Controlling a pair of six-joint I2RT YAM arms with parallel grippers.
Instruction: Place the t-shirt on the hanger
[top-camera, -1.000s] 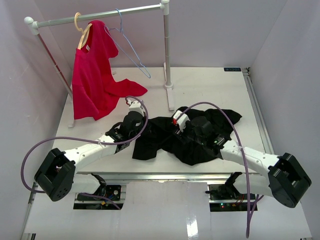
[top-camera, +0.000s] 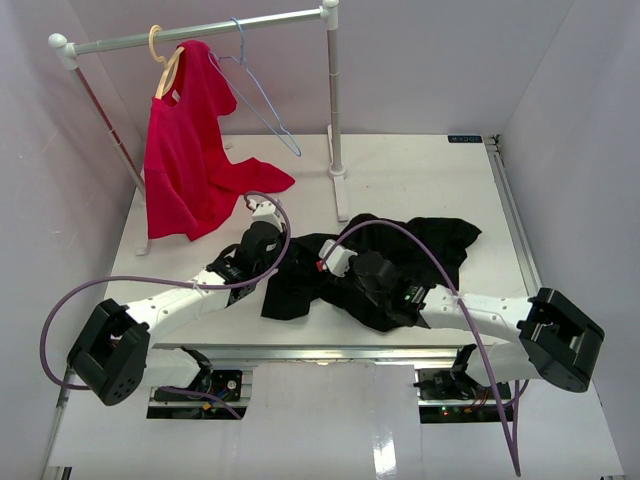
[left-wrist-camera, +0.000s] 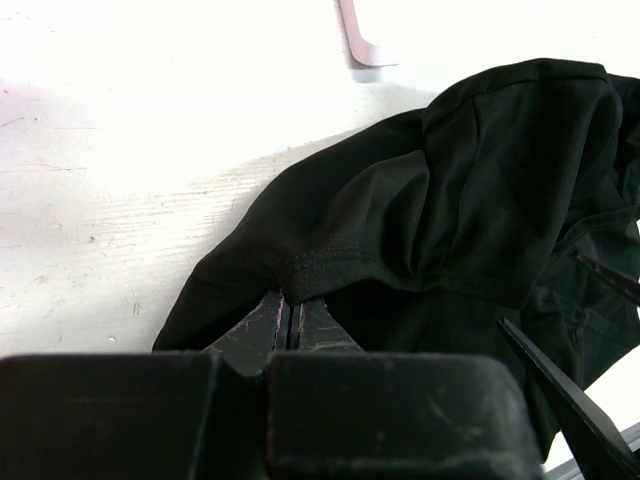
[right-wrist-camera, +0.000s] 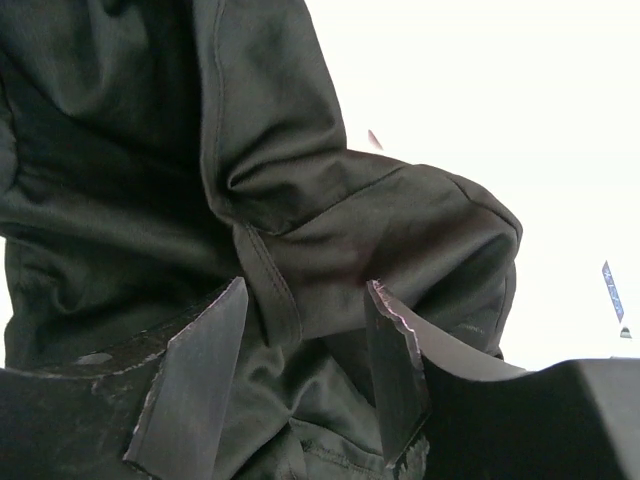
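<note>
A black t-shirt (top-camera: 420, 235) lies crumpled on the white table. My left gripper is shut on a hemmed fold of it (left-wrist-camera: 350, 230), at the shirt's left part in the top view. My right gripper is open just above the shirt, a folded seam (right-wrist-camera: 270, 280) lying between its fingertips in that wrist view. An empty blue hanger (top-camera: 265, 105) hangs from the rail, beside a wooden hanger (top-camera: 160, 80) carrying a red t-shirt (top-camera: 190, 170).
The white rack (top-camera: 334, 100) stands at the back left, its foot (top-camera: 340, 195) behind the black shirt. Bare table shows at the back right. The red shirt drapes onto the table behind my left arm.
My right arm has moved leftward in the top view along the black shirt. The left arm has shifted only slightly, and the hangers are unchanged.
</note>
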